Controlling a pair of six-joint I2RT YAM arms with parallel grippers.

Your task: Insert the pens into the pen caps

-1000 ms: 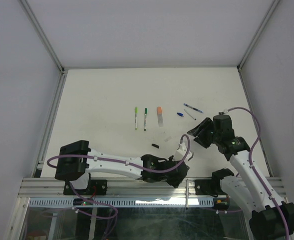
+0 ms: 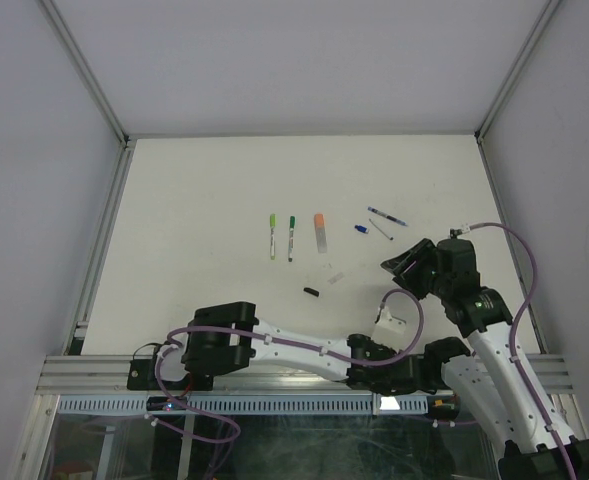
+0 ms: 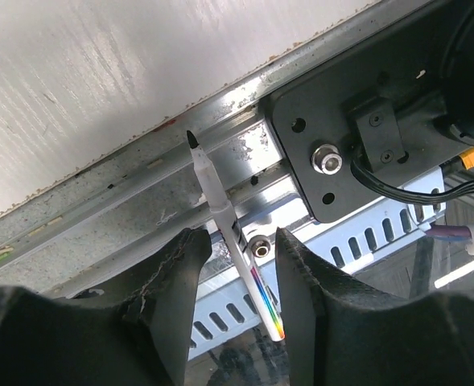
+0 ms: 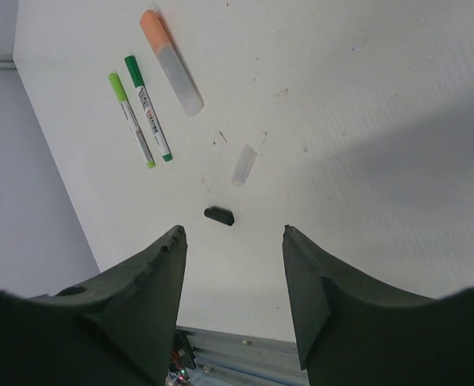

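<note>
In the left wrist view a white pen (image 3: 220,201) with a black tip lies between the open fingers of my left gripper, over the metal frame beyond the table edge. My right gripper is open above the table. On the table are a black cap (image 4: 219,215), a clear cap (image 4: 244,166), a green pen (image 4: 148,108), a light green pen (image 4: 131,121) and an orange-topped clear item (image 4: 171,63). In the top view a blue cap (image 2: 361,228), a thin pale pen (image 2: 381,229) and a blue pen (image 2: 386,216) lie at the right.
The far left of the table (image 2: 194,210) is clear. Metal rails (image 3: 124,177), a black mounting plate (image 3: 301,137) and cables run along the front edge below my left gripper.
The left arm has moved right and toward the front edge. The right gripper and arm have shifted slightly right. The items on the table are unchanged.
</note>
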